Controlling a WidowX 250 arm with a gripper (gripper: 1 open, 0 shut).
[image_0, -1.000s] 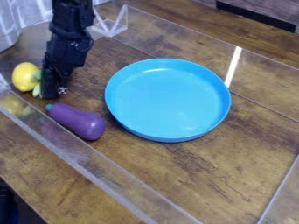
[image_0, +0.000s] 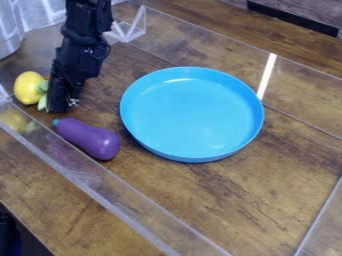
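Observation:
My black gripper (image_0: 56, 96) is low at the left, its fingertips down at the wooden table beside a yellow lemon-like object (image_0: 28, 86) and a pale green piece (image_0: 43, 99). It looks shut; whether anything thin is between the fingers is hidden. A purple eggplant (image_0: 91, 140) lies just in front of it. A large blue plate (image_0: 191, 112) sits to the right.
Clear plastic walls (image_0: 135, 208) edge the work area at front left, back and right. A pale grey cloth with white lines hangs at the back left. Bare table (image_0: 241, 190) surrounds the plate on the right and front.

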